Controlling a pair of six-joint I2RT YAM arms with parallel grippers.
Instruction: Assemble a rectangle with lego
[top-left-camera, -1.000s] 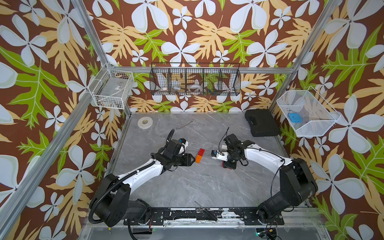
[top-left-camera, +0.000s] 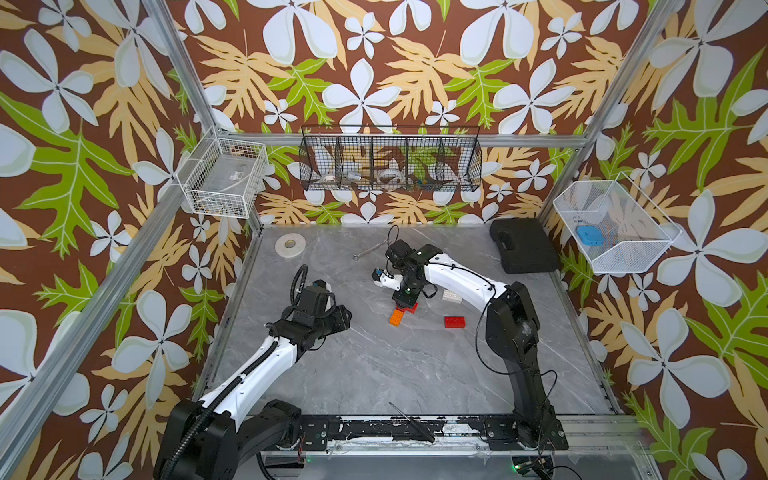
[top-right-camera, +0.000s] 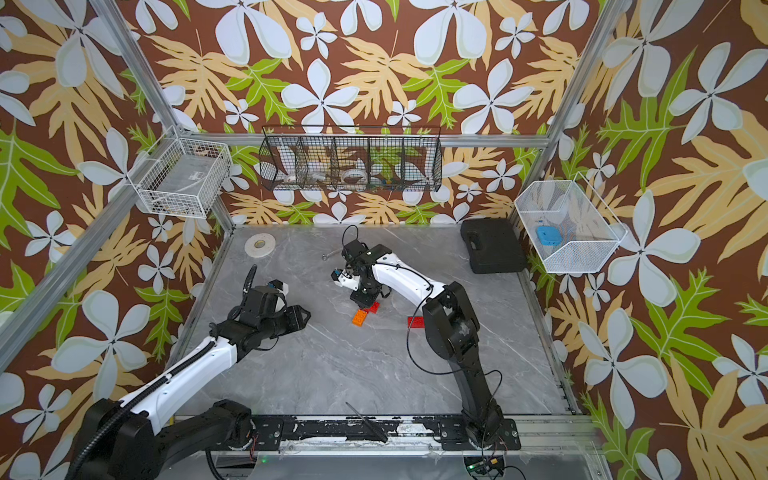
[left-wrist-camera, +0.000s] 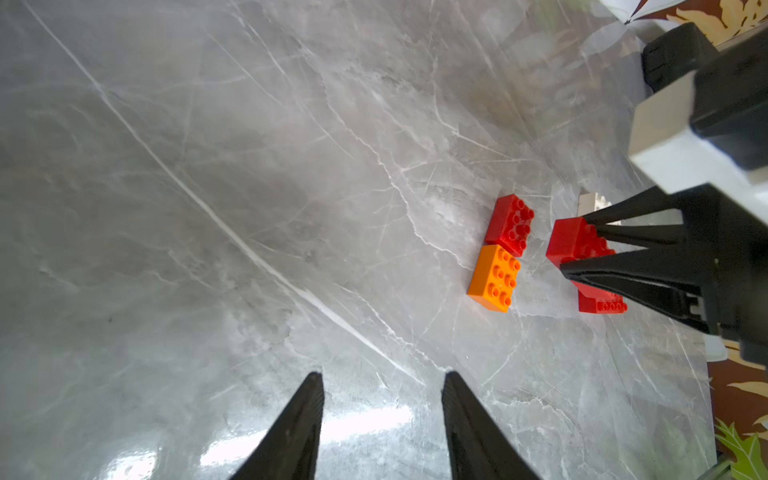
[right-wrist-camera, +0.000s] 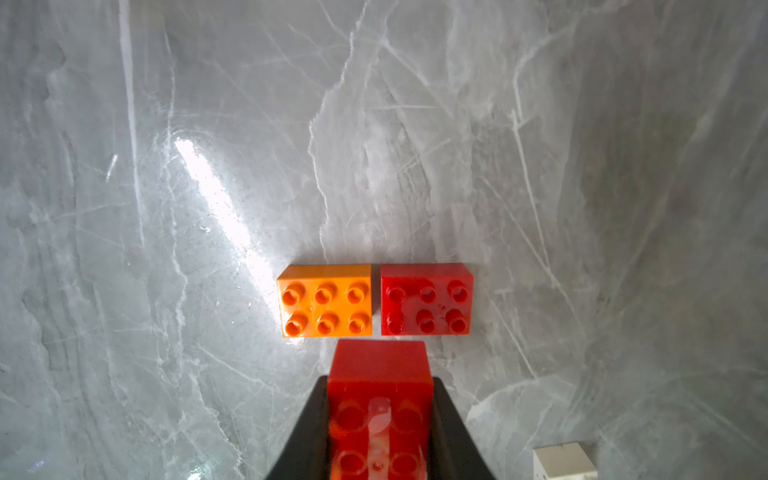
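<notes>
An orange brick (right-wrist-camera: 325, 301) and a red brick (right-wrist-camera: 426, 299) lie end to end on the table, with a narrow gap in the right wrist view. My right gripper is shut on another red brick (left-wrist-camera: 565, 240), held just beside the pair. A further red brick (top-left-camera: 453, 321) lies to the right, and a white brick (right-wrist-camera: 564, 462) behind the right gripper. My left gripper hangs apart from the bricks at the left, fingers apart, nothing between them.
A black case (top-left-camera: 524, 245) lies at back right, a tape roll (top-left-camera: 289, 245) and a wrench at the back. Wire baskets (top-left-camera: 389, 164) hang on the frame. The left and front table areas are clear.
My right arm has lifted a red brick from the right and swung left toward the pair. My left gripper has drawn back leftward, away from the bricks.
</notes>
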